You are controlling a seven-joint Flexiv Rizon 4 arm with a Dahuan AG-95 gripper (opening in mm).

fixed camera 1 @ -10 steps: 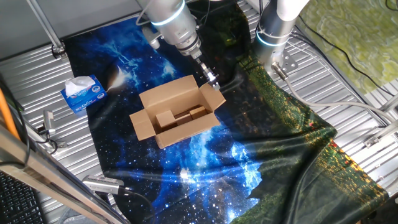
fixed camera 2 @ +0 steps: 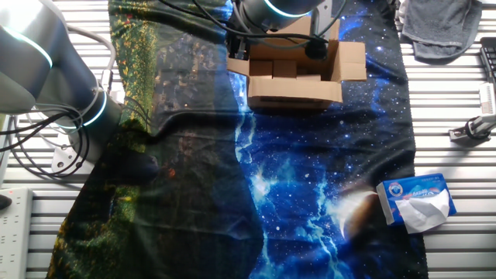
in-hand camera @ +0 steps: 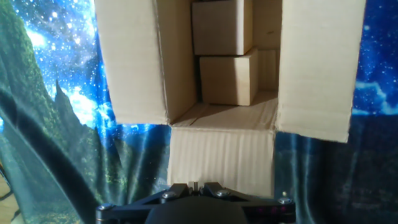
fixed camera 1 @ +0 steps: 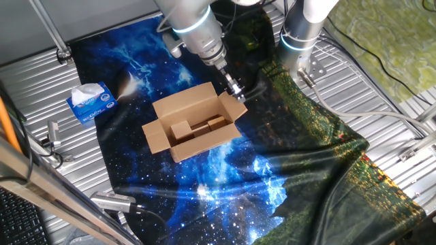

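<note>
An open cardboard box (fixed camera 1: 204, 142) stands on the cloth, its flaps folded outward. Inside it lie several light brown blocks; one block (fixed camera 1: 180, 129) sits toward the left end and another block (fixed camera 1: 216, 122) toward the right. From the wrist, a near block (in-hand camera: 225, 81) and a farther block (in-hand camera: 217, 28) show within the box walls. My gripper is at the near end flap (in-hand camera: 221, 158), outside the box opening; its fingers are together, with nothing visible between them. In exterior view 1 the gripper (fixed camera 1: 236, 92) hangs by the box's right end flap.
A blue tissue box (fixed camera 1: 92, 103) stands left of the cardboard box, well apart from it. The dark patterned cloth (fixed camera 2: 201, 201) is wrinkled but mostly bare. Cables (fixed camera 2: 287, 35) cross in front of the cardboard box in exterior view 2.
The arm and gripper have shifted slightly to the right and down in exterior view 1. The cardboard box and its blocks have stayed in place.
</note>
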